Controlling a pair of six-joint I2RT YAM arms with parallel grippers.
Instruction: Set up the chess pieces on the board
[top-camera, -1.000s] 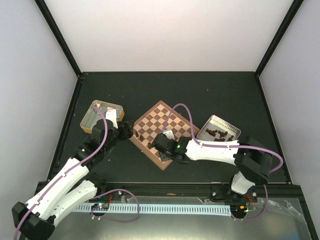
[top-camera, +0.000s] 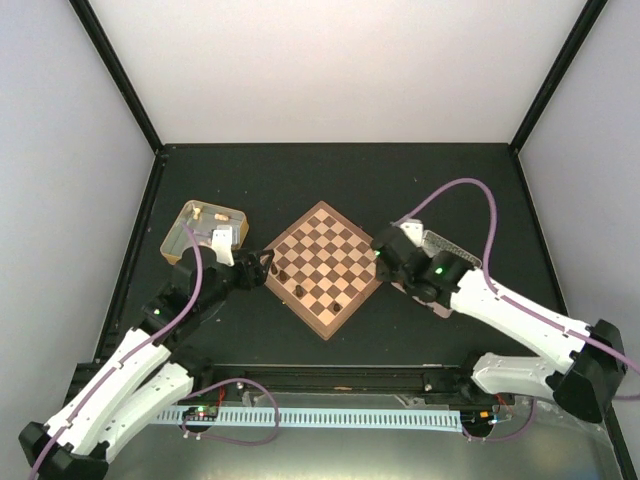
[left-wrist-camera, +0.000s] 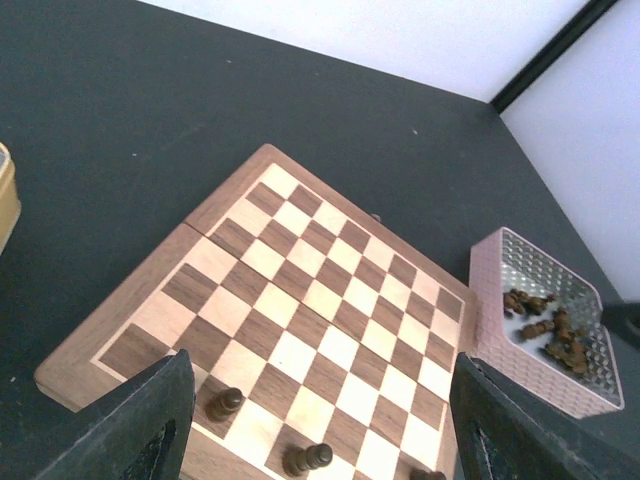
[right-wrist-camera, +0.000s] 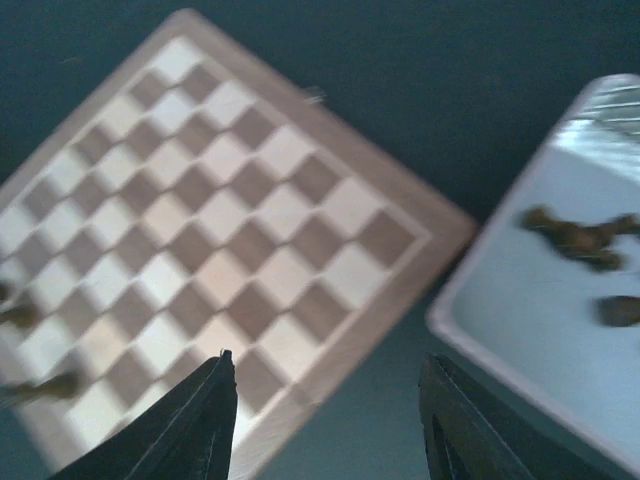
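The wooden chessboard (top-camera: 321, 245) lies mid-table with several dark pieces on its near-left part. My left gripper hangs open over the board's left side, nothing between its fingers. My right gripper is open and empty over the board's right edge, beside a tray of dark pieces; the right wrist view is blurred. In the top view the right arm covers much of that tray.
A yellowish container (top-camera: 172, 241) with light pieces stands left of the board, partly under the left arm. The back of the dark table is clear.
My right arm has swung rightward and back from over the board's near part toward the tray, uncovering a dark piece near the board's front corner. The left arm has shifted slightly.
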